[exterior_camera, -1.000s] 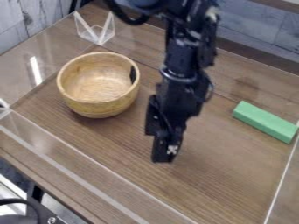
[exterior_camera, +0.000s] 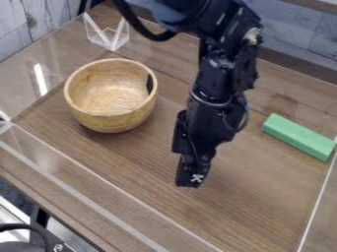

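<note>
My black gripper hangs low over the middle of the wooden table, pointing down, with its fingers open and no object visible between them. The arm comes down from the top of the view. A round wooden bowl sits at the left, apart from the gripper. A green block lies at the right, also apart from it.
A clear plastic stand stands at the back left. The front of the table is clear. Grey walls border the back, and a black cable lies at the lower left edge.
Since a second ago the arm has come forward, toward the front of the table. Over the last second it has shifted only slightly. The bowl and block have not moved.
</note>
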